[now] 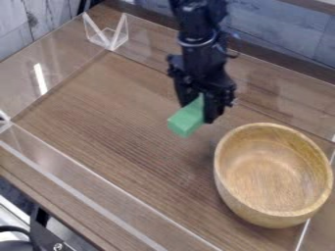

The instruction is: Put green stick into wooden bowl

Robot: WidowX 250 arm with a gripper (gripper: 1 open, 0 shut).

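The green stick (187,119) is held beneath my gripper (195,99), which is shut on its upper end. It leans, its lower end toward the left and the front. The stick appears to be above the table, left of the wooden bowl (233,186) and a little behind it. The bowl stands at the right front, and its visible inside is empty. The arm partly hides the fingers, and their contact on the stick is small in this view.
A clear plastic piece (106,31) stands at the back left. Bare wooden table (105,123) lies open on the left and in the middle. Black cables (26,233) lie beyond the front left edge.
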